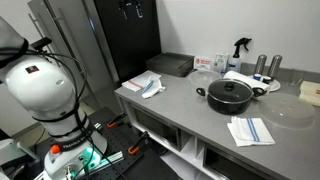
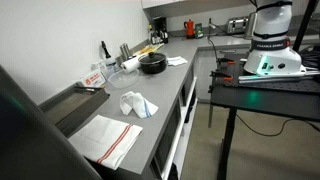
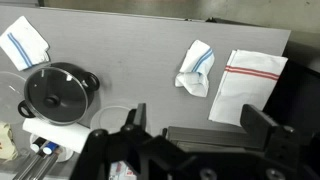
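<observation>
My gripper is open above the counter in the wrist view, its black fingers wide apart and nothing held between them. Beneath and ahead of it lies a crumpled white cloth with a blue stripe [image 3: 196,68]. Beside that cloth, a white cloth with red stripes [image 3: 248,85] is spread flat. A black lidded pot [image 3: 58,92] stands toward the other end, with a folded blue-striped towel [image 3: 24,45] near it. Exterior view 2 shows the red-striped cloth [image 2: 104,140] closest, then the crumpled cloth [image 2: 138,104], with the pot [image 2: 153,63] farther along.
A dark flat box [image 1: 170,65] sits against the wall at the back of the counter. Clear plastic lids [image 1: 288,111], a spray bottle [image 1: 238,52] and metal cylinders [image 1: 268,66] surround the pot. Bare counter [image 1: 188,110] separates the cloths from the pot.
</observation>
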